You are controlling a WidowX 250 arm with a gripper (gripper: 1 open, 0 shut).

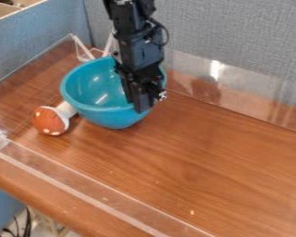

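A turquoise plastic bowl (92, 98) sits at the upper left of the wooden table. The black gripper (143, 93) is down at the bowl's right rim; whether its fingers are closed on the rim is hidden. Just in front and left of the bowl lies a white toy with an orange, white-spotted cap (49, 120), partly behind the bowl's edge.
A grey padded wall (237, 46) runs along the back, with a clear strip at its foot. A light blue wall (27, 56) borders the left. The middle and right of the table are clear.
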